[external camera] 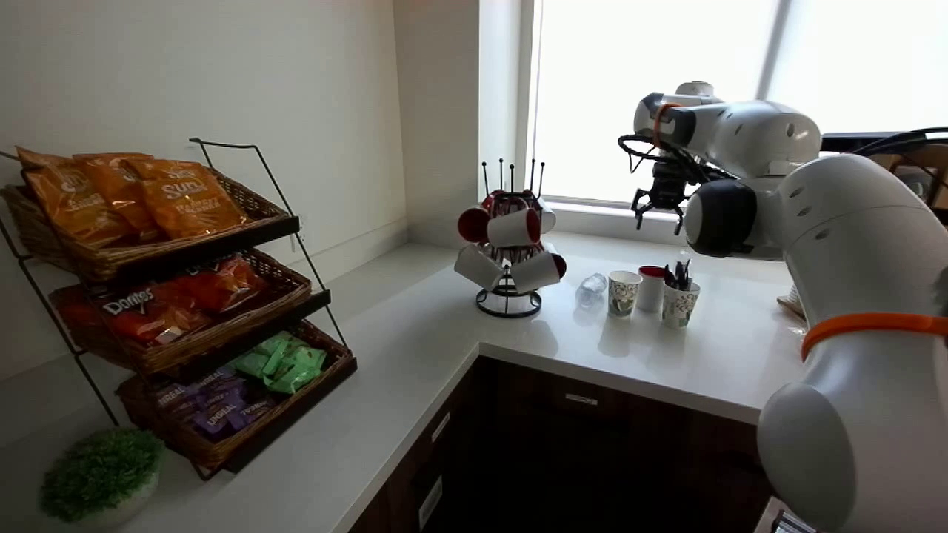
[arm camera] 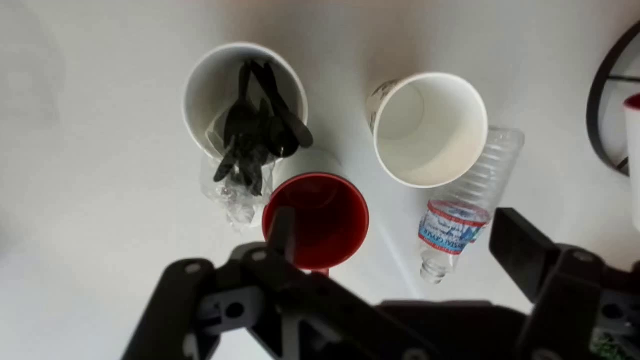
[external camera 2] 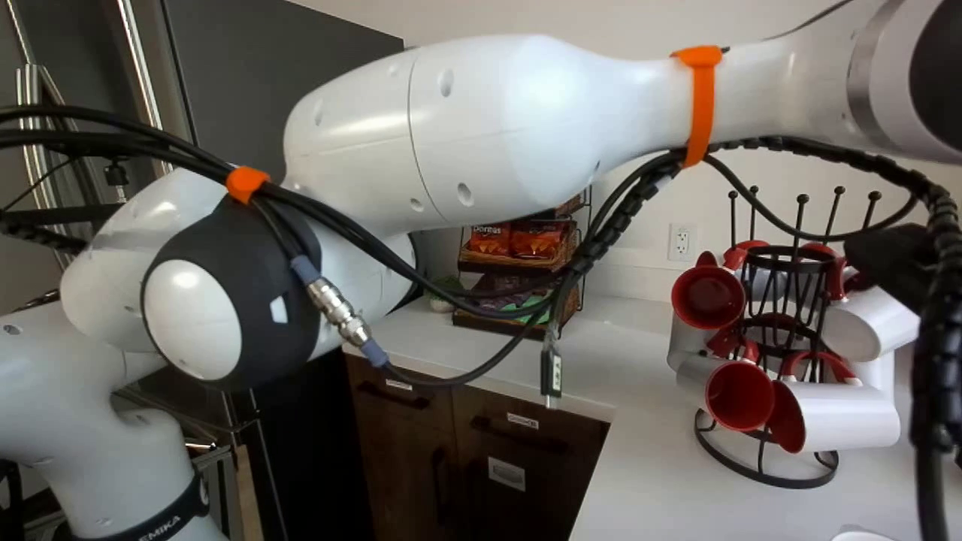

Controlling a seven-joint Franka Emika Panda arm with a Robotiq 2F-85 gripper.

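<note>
My gripper (external camera: 658, 219) hangs open above the counter by the window, nothing between its fingers. In the wrist view its left finger (arm camera: 282, 231) overlaps the view of a white mug with a red inside (arm camera: 324, 222). Behind that mug stands a paper cup (arm camera: 190, 99) filled with black plastic cutlery (arm camera: 255, 123), some in clear wrap. Right of it, an empty patterned paper cup (arm camera: 414, 129) stands upright. A clear plastic bottle (arm camera: 454, 225) with a blue and red label lies on its side, partly hidden by the empty cup.
A rack hung with red-lined mugs (external camera: 513, 227) stands left of the cups. Snack baskets (external camera: 191, 240) on a tiered stand and a potted plant (external camera: 102, 475) occupy the left counter. Bare counter (external camera: 400, 333) lies between stand and rack.
</note>
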